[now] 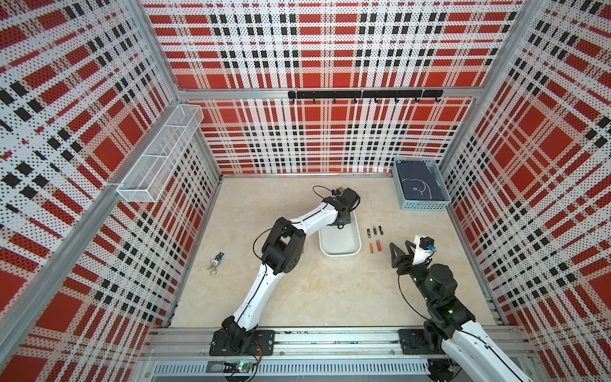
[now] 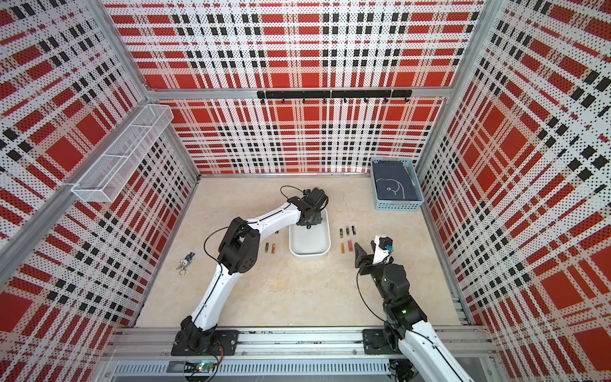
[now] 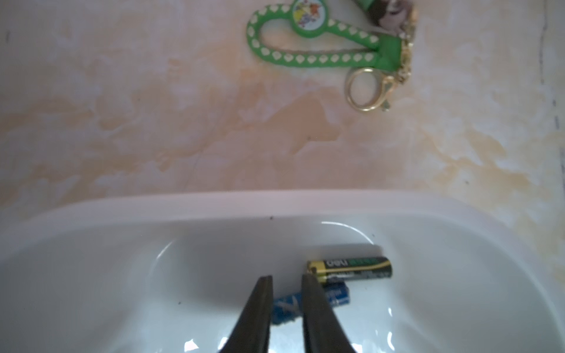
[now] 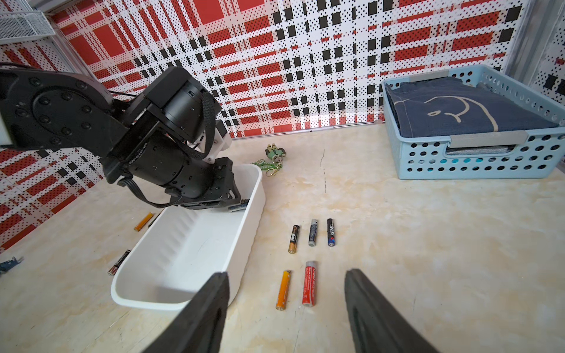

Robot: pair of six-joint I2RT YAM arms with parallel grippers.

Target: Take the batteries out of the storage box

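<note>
The white storage box (image 1: 340,253) sits mid-table. In the left wrist view two batteries lie in it near its far wall: a black-and-gold one (image 3: 359,269) and a blue one (image 3: 338,296). My left gripper is down over the blue battery, its fingers part open around it; whether they touch it cannot be told. My right gripper stands open at the right of the box. Batteries lie on the table beside the box, among them an orange one (image 4: 282,289), a red one (image 4: 309,283) and several darker ones (image 4: 313,232).
A green keychain (image 3: 317,56) lies behind the box. A blue basket (image 1: 421,203) with folded cloth is at the back right. Keys (image 1: 216,264) lie at the left. A wire rack (image 1: 159,152) hangs on the left wall. The front of the table is clear.
</note>
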